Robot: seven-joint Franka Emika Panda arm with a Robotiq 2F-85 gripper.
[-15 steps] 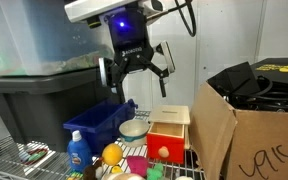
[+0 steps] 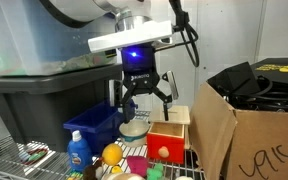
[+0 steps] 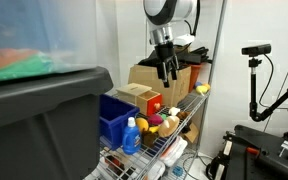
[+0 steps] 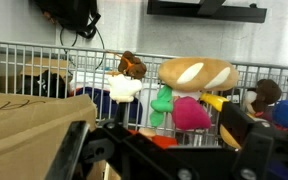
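My gripper (image 2: 147, 108) hangs above the wire shelf with its fingers spread wide and nothing between them. Seen from the wrist, dark fingertips (image 4: 82, 135) stand on either side of a pink toy (image 4: 191, 113) and a green one (image 4: 163, 105) lying on the rack below. A bread-like toy (image 4: 198, 73) lies just beyond these, and a white toy (image 4: 124, 87) to their left. An orange ball (image 2: 112, 154) and a blue bottle (image 2: 79, 150) are on the shelf. Behind them sits a red-orange box (image 2: 166, 142). The second exterior view shows the gripper (image 3: 167, 74) well above the items.
A blue bin (image 2: 96, 128) and a large dark tote (image 2: 49, 105) stand along the left. The cardboard box (image 2: 216, 125) bounds the right side. A pale bowl (image 2: 134, 129) lies near the bin. Floor with dark things on it shows past the rack's edge in the wrist view.
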